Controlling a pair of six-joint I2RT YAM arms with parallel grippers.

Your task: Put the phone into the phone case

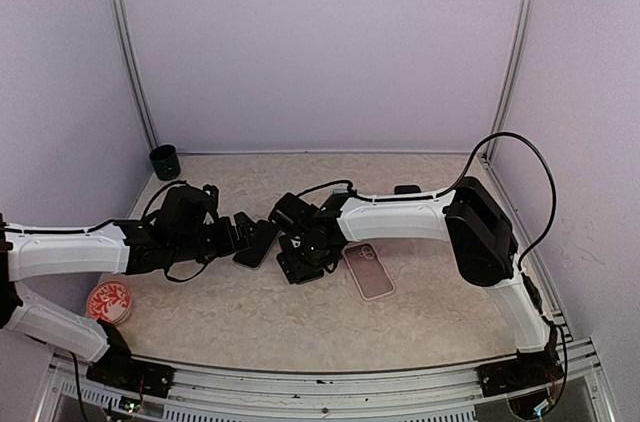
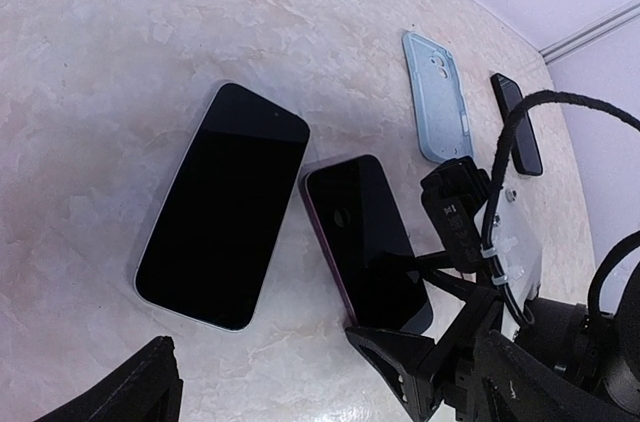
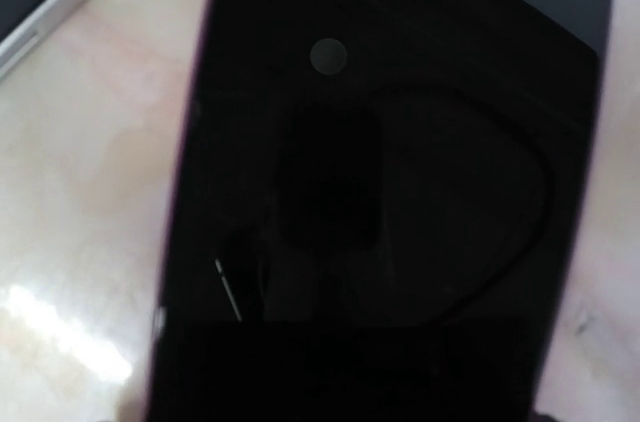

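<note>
A black phone with a pinkish edge lies flat on the table and fills most of the right wrist view. Over its near end is my right gripper, fingers spread apart, one at the left edge and the other reaching over the right side; whether they touch it is unclear. A pink phone case [image 1: 370, 272] rests to the right, partly hidden by the right arm. My left gripper [image 1: 243, 230] is open, with nothing between its fingers, above and near a larger black phone with a silver edge [image 2: 225, 207].
Toward the back lie a light blue case [image 2: 437, 97] and a small black phone [image 2: 517, 124]. A dark cup [image 1: 165, 162] stands at the back left, and a red patterned round item [image 1: 109, 302] is at the left edge. The front table is clear.
</note>
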